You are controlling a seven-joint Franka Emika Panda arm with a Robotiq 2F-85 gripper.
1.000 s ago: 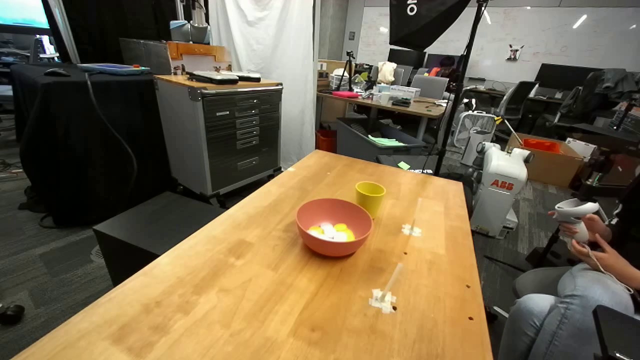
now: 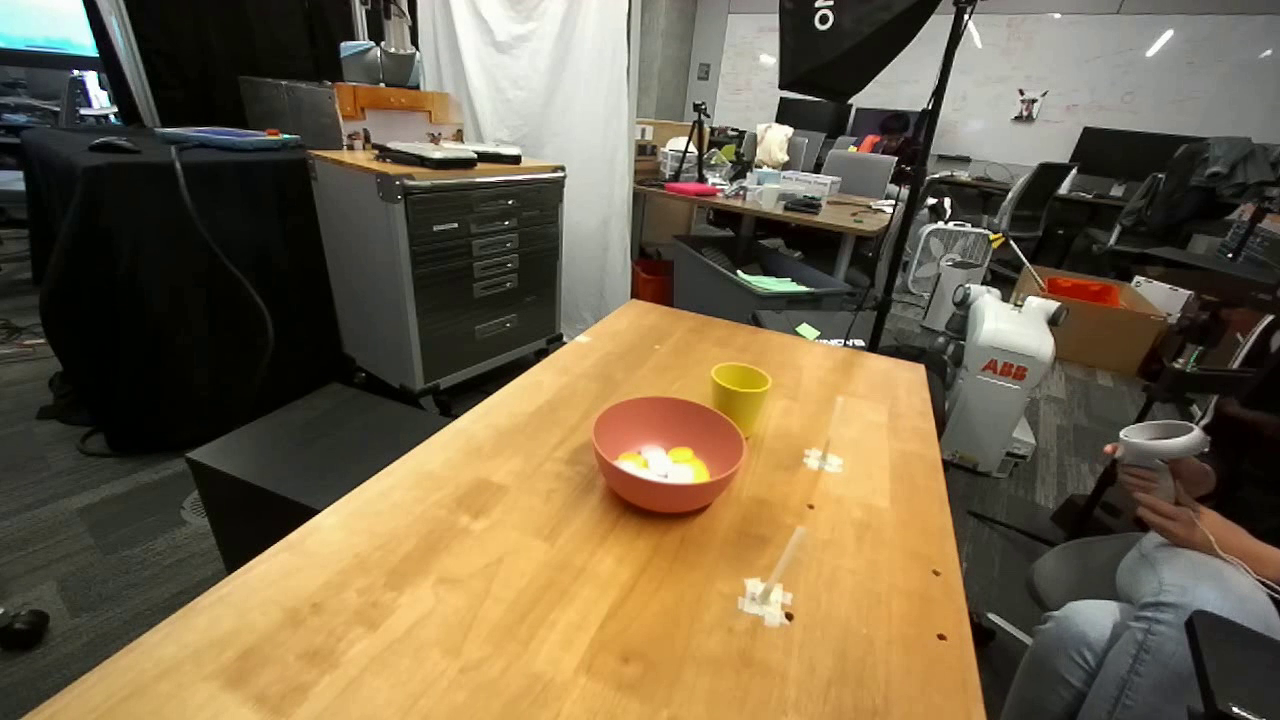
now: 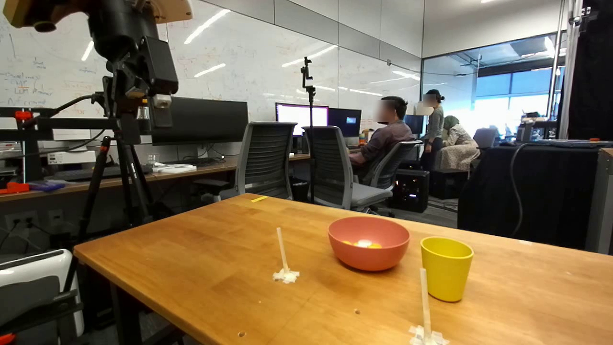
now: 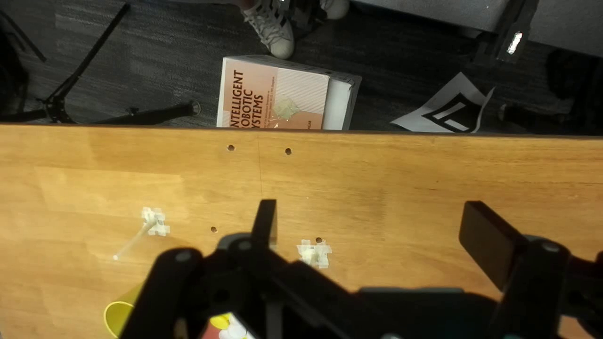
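Note:
A salmon-red bowl (image 2: 668, 490) with several white and yellow pieces (image 2: 662, 462) inside rests on the wooden table (image 2: 516, 588). Just behind it in exterior view 1 stands an upright yellow cup (image 2: 741, 402), which looks empty in exterior view 2. Two thin pale sticks rise from taped spots, one the near stick (image 2: 785, 562) and one the far stick (image 3: 282, 248). My gripper is open, its fingers wide apart with only tabletop visible between them. High at the left of exterior view 2, the gripper (image 3: 143, 118) hangs well away from bowl and cup.
Along one table edge in the wrist view, a book titled "Intelligent Robotic Systems (image 4: 282, 96)" lies below the tabletop. A seated person holds a white controller (image 2: 1161, 444) beside the table. Much of the tabletop is bare, apart from the upright sticks.
The seated person's hands and controller have shifted slightly. Bowl, cup and sticks stay where they were; exterior view 1 shows no arm in either frame.

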